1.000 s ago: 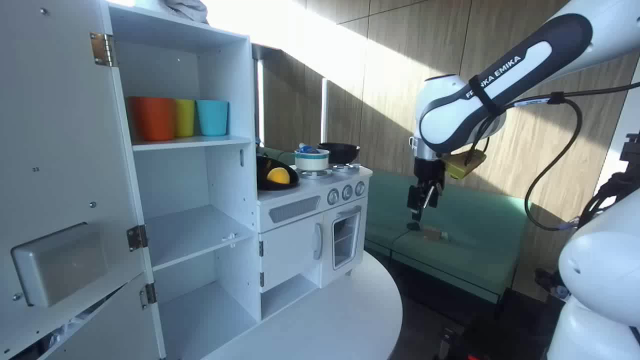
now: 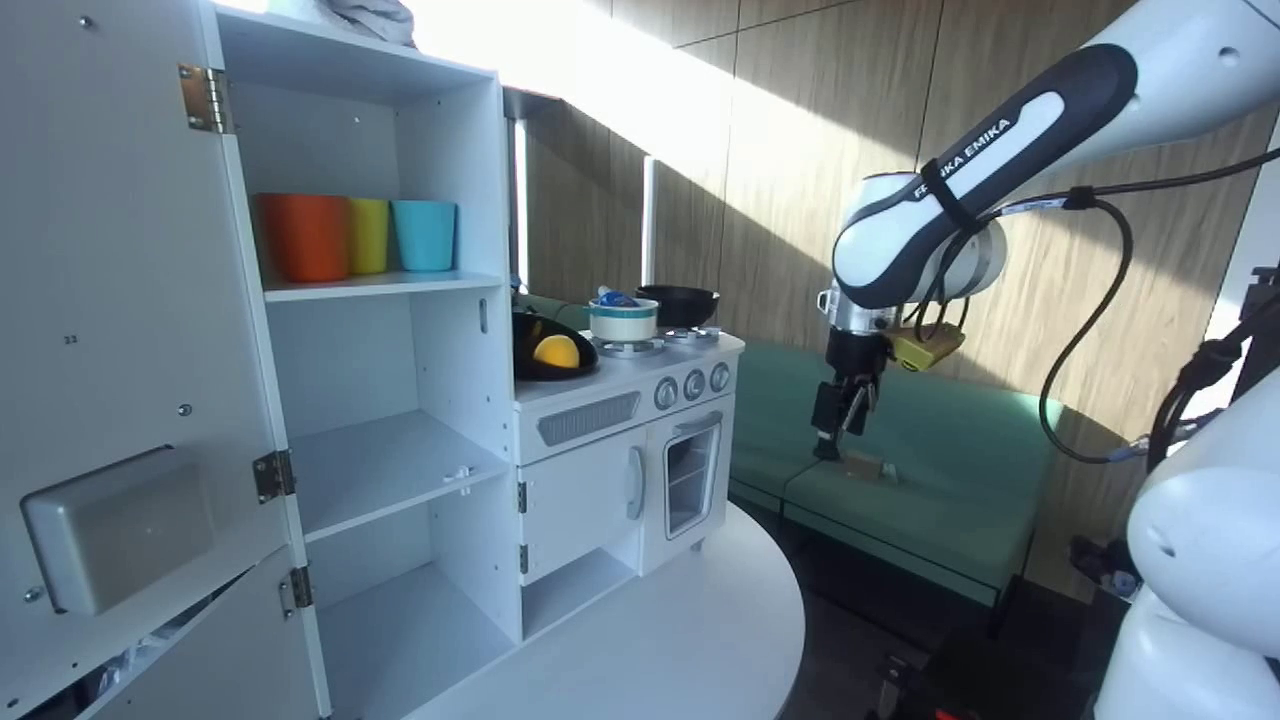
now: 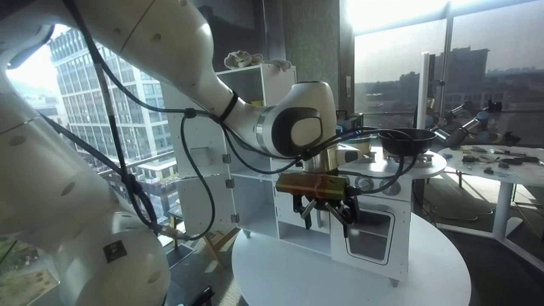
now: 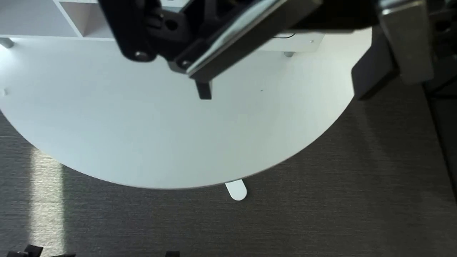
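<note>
My gripper stands open, its two dark fingertips wide apart with nothing between them in the wrist view. Beneath it lies the bare white round table (image 4: 141, 124). In exterior view 2 the gripper (image 3: 327, 232) hangs in front of the white toy kitchen (image 3: 395, 214), apart from it as seen in exterior view 1. On the stove top are a white pot (image 2: 624, 320) with something blue in it, a black pan (image 2: 679, 305) and another black pan (image 2: 528, 337) with a yellow object (image 2: 557, 350) against it.
Orange (image 2: 310, 238), yellow (image 2: 368, 236) and blue cups (image 2: 425, 236) occupy a shelf of the tall white cabinet (image 2: 480, 168). Its lower shelves look mostly bare, and its doors hang open. A green sofa (image 2: 960, 444) lies behind the arm. The table's front part is clear.
In exterior view 1 the arm and its cable have shifted left, with the wrist slightly lower. The gripper has moved only a little. The kitchen, cabinet and objects look unmoved.
</note>
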